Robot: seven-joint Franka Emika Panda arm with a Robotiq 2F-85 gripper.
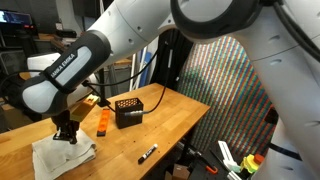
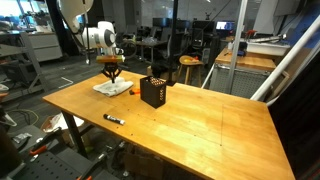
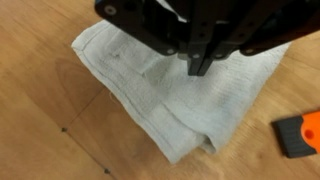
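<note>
A white cloth (image 1: 63, 155) lies rumpled on the left part of the wooden table. Over it is my gripper (image 1: 68, 135), pointing down, its fingers close together. In the wrist view, the cloth (image 3: 150, 90) spreads beneath the gripper, with a fold along its lower left side. The narrow fingertips hide what lies between them, so whether they pinch any fabric cannot be told. From the other side, the cloth (image 2: 115, 87) shows below the gripper (image 2: 112, 74) at the table's far left.
A black mesh basket (image 1: 129, 111) stands to the right of the cloth. Between them lies an orange-and-black object (image 1: 103, 122), also at the wrist view's right edge. A dark marker-like object (image 1: 148, 154) rests near the front edge. Much of the table's right side (image 2: 220, 125) is bare.
</note>
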